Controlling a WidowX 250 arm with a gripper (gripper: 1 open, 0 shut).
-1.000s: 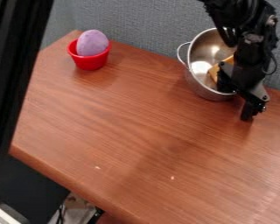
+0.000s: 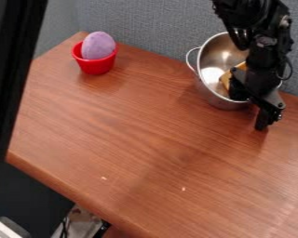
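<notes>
My black gripper [image 2: 257, 109] reaches down from the top right over the right side of a steel pot [image 2: 215, 60], its tip low by the pot's rim and the tabletop. An orange-yellow item [image 2: 227, 78] sits inside the pot, partly hidden behind the gripper. I cannot see clearly what is between the fingers or how far apart they stand.
A red cup [image 2: 94, 64] holding a purple egg-shaped object [image 2: 98, 45] stands at the back left of the wooden table [image 2: 139, 158]. The front and middle of the table are clear. A grey partition [image 2: 152, 19] runs along the back.
</notes>
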